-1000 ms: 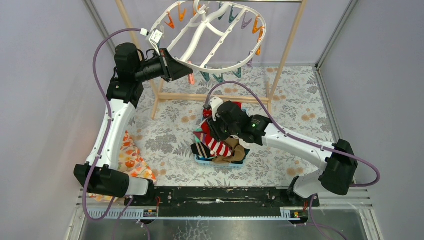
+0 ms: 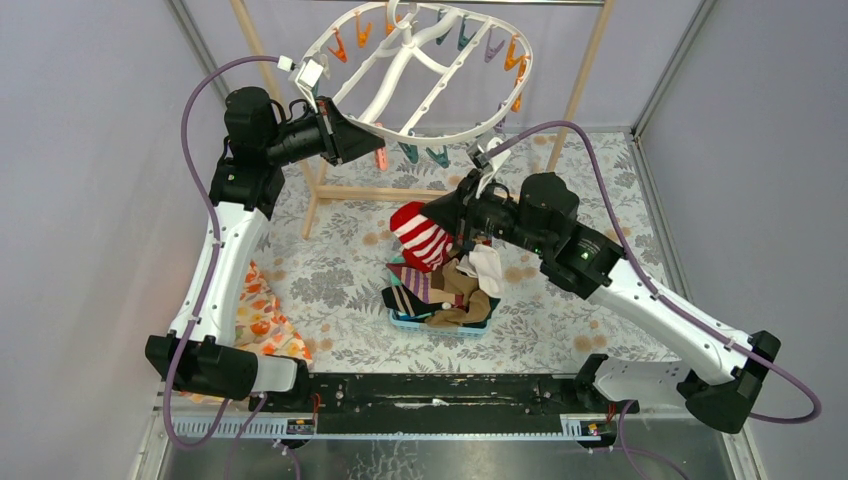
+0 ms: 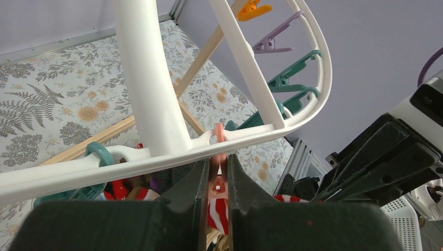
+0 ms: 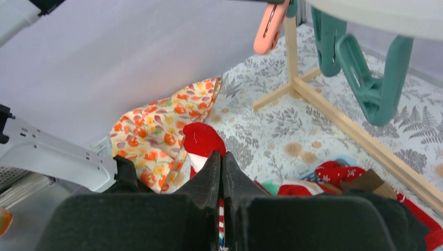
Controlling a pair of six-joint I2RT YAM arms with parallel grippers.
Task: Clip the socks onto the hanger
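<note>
A white oval hanger point(image 2: 455, 133) with coloured clips around its rim hangs at the top. My left gripper is shut on a pink clip point(image 2: 381, 159) at the hanger's near rim; the clip point(image 3: 220, 135) shows between its fingers in the left wrist view. Lower and to the right, my right gripper is shut on a red-and-white striped sock point(image 2: 421, 237), which hangs from the fingertips above the basket. The sock's red end point(image 4: 202, 138) stands out past the fingers in the right wrist view. Sock and pink clip are apart.
Beneath the sock, a light blue basket point(image 2: 440, 331) holds several mixed socks. Teal clips point(image 2: 437, 157) sit just right of the pink one. A wooden stand point(image 2: 375, 193) crosses behind. An orange flowered cloth point(image 2: 262, 318) lies at left. Patterned floor is otherwise free on both sides.
The right gripper has risen from the basket toward the hanger, lifting the striped sock out. My left arm has barely moved and stays at the pink clip.
</note>
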